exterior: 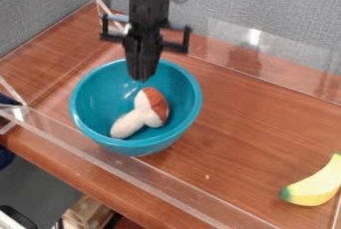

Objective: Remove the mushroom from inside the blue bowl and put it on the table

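The mushroom (pixel 143 114), with a white stem and an orange-red cap, lies on its side inside the blue bowl (pixel 184 107). Its stem points toward the lower left and its cap toward the upper right. My black gripper (pixel 142 74) is above the far part of the bowl, a little up from the mushroom in the view and apart from it. I see no object held at its fingertips, but whether they are parted is too blurred to tell.
Bare wooden table (pixel 240 123) stretches to the right of the bowl. A yellow toy banana (pixel 314 182) lies near the right edge. Clear barriers run along the table's front and back edges.
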